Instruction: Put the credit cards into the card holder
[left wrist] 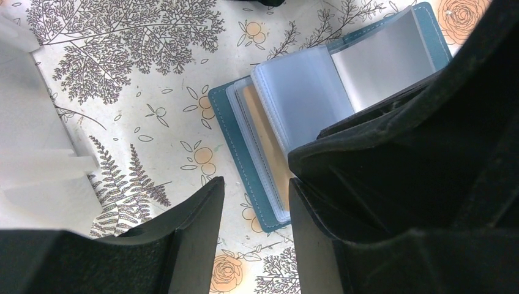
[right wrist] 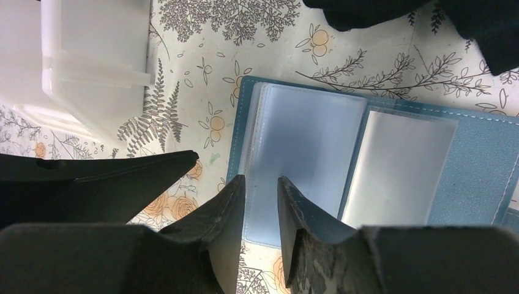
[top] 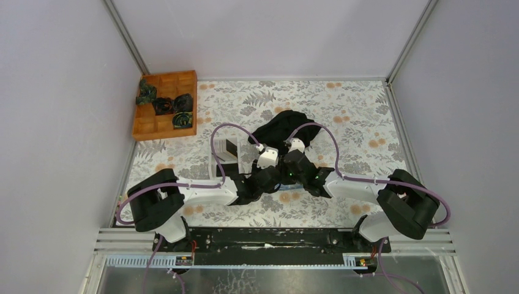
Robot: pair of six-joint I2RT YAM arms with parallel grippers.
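Note:
A blue card holder (right wrist: 471, 165) with clear sleeves lies open beneath both grippers, largely hidden by the arms in the top view. Its left sleeves (left wrist: 300, 92) are stacked, with a tan strip (left wrist: 264, 128) showing at their edge in the left wrist view. My left gripper is part open at that edge, nothing visible held between its fingers. My right gripper is part open over the left sleeve, near its lower half, with only the sleeve visible between its fingertips. Whether either touches the sleeves is unclear.
A translucent white tray (top: 217, 148) stands left of the holder. A black cloth (top: 281, 127) lies behind it. An orange compartment box (top: 147, 125) with dark items sits back left. The table's right side and back are mostly clear.

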